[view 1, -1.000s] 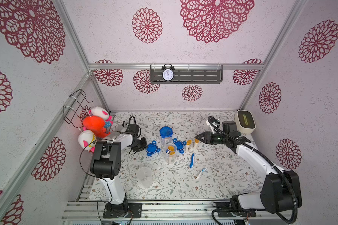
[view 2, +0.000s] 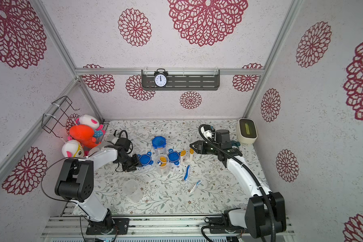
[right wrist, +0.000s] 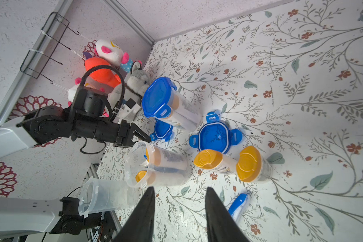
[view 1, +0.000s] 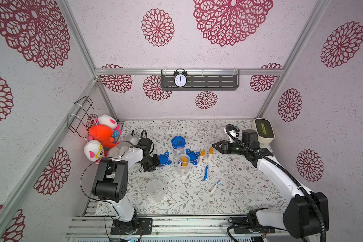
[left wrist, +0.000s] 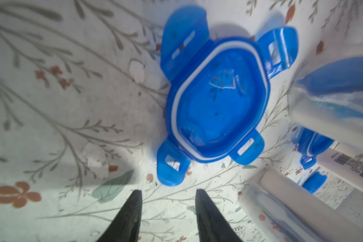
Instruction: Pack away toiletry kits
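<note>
A clear container with its blue lid on [right wrist: 157, 96] stands at the back, items inside. In front of it an open clear container [right wrist: 167, 165] holds orange-capped bottles. Beside these lie two loose blue lids, the left one [left wrist: 219, 100] and the right one [right wrist: 213, 136]. My left gripper hangs part open near the left lid, nothing between its fingers. Part open and empty, my right gripper is above the table, right of two orange-capped bottles [view 1: 202, 154]. A blue item [view 1: 206, 172] and a small tube [view 1: 216, 186] lie in front. An empty clear container [view 1: 155, 190] stands front left.
Plush toys [view 1: 102, 135] crowd the left side near a wire rack [view 1: 81, 115]. A pale box with a green-windowed top [view 1: 263, 129] stands at the back right corner. Right of the small tube the table is clear.
My left arm has shifted, its gripper dropping slightly toward the front beside the left lid. The right gripper has edged a little to the right. The objects lie unchanged.
</note>
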